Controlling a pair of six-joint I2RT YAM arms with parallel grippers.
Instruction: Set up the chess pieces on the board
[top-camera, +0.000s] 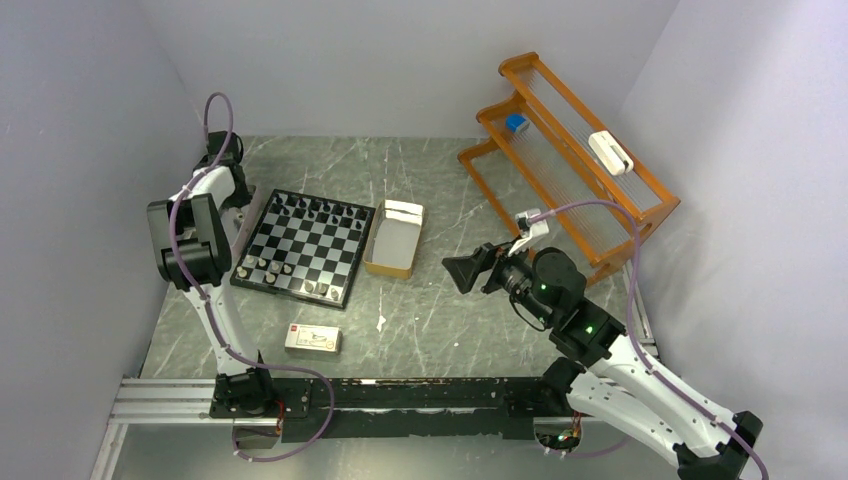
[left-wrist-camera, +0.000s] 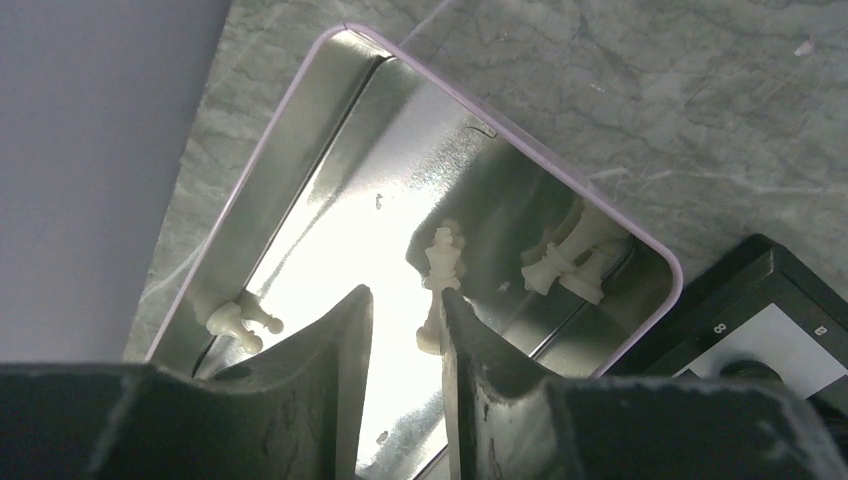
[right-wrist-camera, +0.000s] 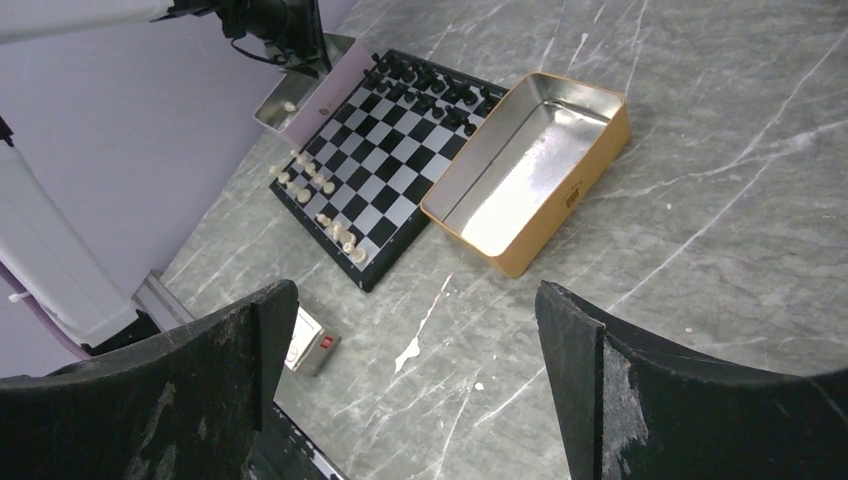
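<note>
The chessboard (top-camera: 298, 247) carries dark pieces along its far edge and white pieces along its near side. Left of it, my left gripper hovers open over a metal tray with a pinkish rim (left-wrist-camera: 522, 140). A white king-like piece (left-wrist-camera: 440, 262) lies in the tray just beyond the fingertips; a couple more white pieces (left-wrist-camera: 575, 245) lie at its right and a small one (left-wrist-camera: 228, 322) at its left. My right gripper is open above the bare table at the right, nothing between its fingers.
An empty tan-sided tin (top-camera: 390, 261) sits right of the board. A small box (top-camera: 312, 338) lies at the front, and a wooden rack (top-camera: 570, 150) stands at the back right. The middle-right table is clear.
</note>
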